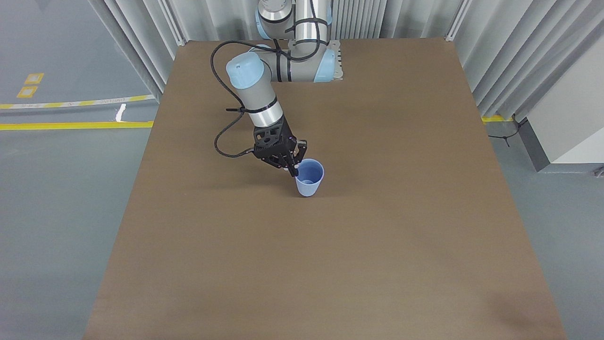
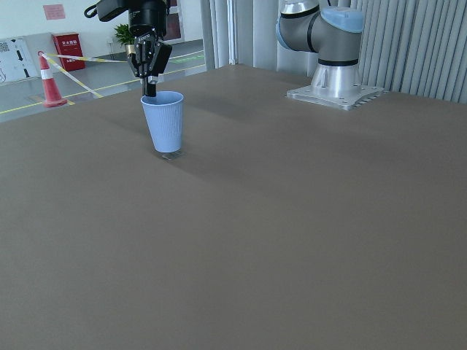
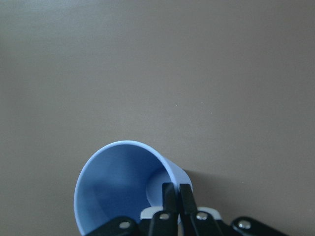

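A light blue cup [image 1: 309, 184] is in the middle of the brown table, its rim gripped by my black gripper [image 1: 293, 167] from the back left in the front view. In the wrist view the two fingers are shut on the wall of the cup [image 3: 113, 187]. In the left view the cup [image 2: 165, 124] is upright beneath the gripper [image 2: 149, 84], with a small flat grey patch [image 2: 171, 156] at its foot. Whether the cup rests on the table or hangs just above it I cannot tell.
The rest of the brown table [image 1: 322, 260] is bare. The arm's base [image 2: 336, 91] stands at the back edge, with pleated curtains behind it.
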